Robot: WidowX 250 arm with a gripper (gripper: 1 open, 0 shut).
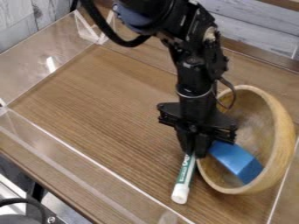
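Observation:
My black gripper (194, 147) points down at the left rim of a tilted wooden bowl (274, 157) at the right of the camera view, just above a white and green tube (184, 183). It is shut with something between its fingers, apparently the tube's upper end or the bowl's rim; which one is hard to see. The tube lies on the wooden surface beside the bowl, pointing toward the front. A blue block (239, 163) sits inside the bowl.
The wooden surface (93, 114) is clear to the left and back. Clear plastic walls edge it at the left and front. Black cables lie outside at the lower left.

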